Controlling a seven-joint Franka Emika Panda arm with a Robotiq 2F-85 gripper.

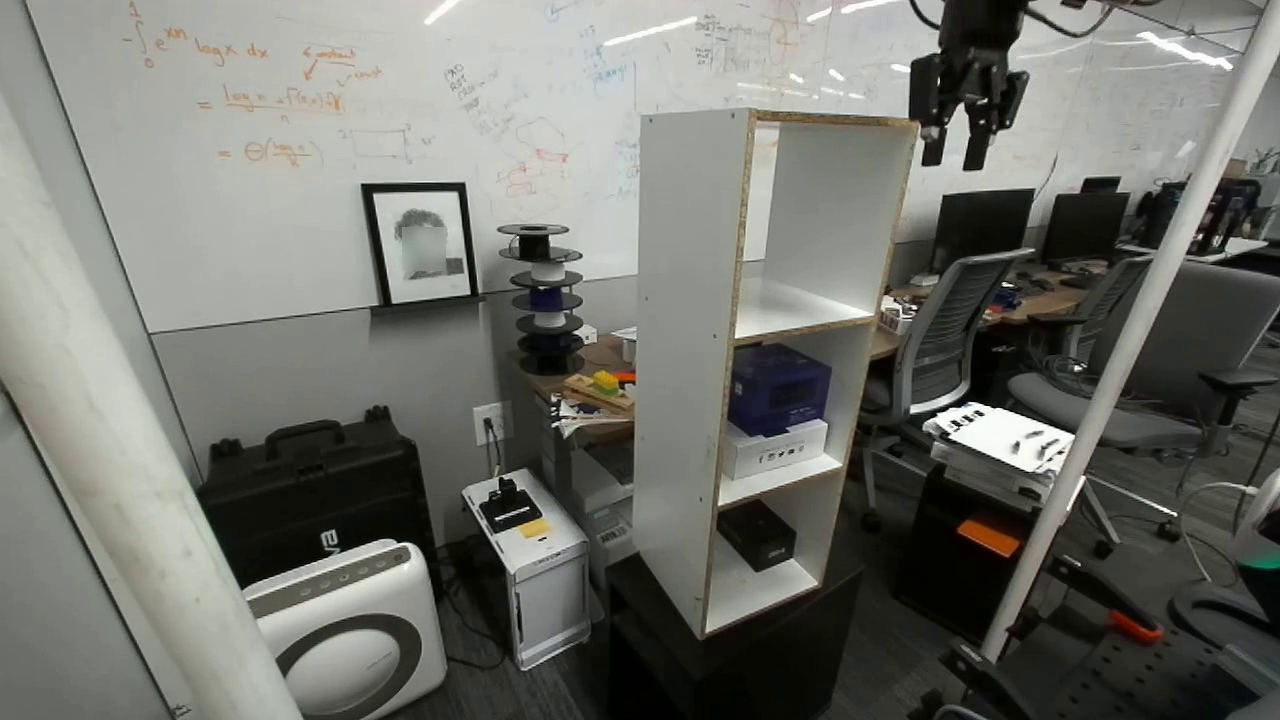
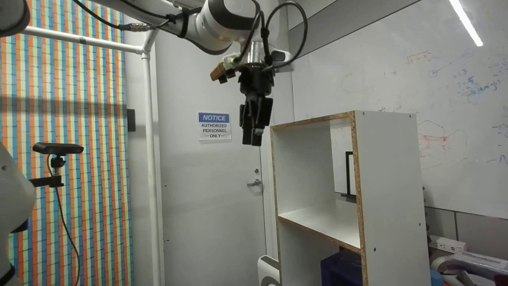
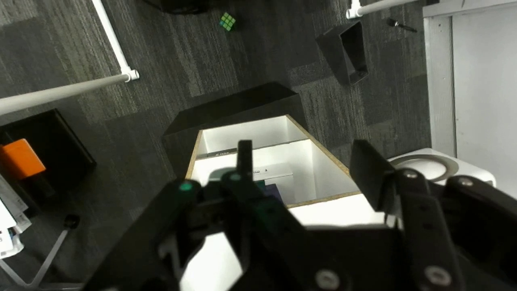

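Observation:
My black gripper points downward, above and to the right of the tall white shelf in exterior view 1. In exterior view 2 the gripper hangs just left of the shelf's upper corner, clear of it. The wrist view looks down past parted fingers, with no object held in the gap. Inside the shelf's middle compartment, a dark blue box rests on a white box. A small black box sits in the bottom compartment; the top one is empty.
The shelf stands on a black base. White poles rise on either side in exterior view 1. On the floor lie a green cube and an open dark bin. Free air surrounds the gripper.

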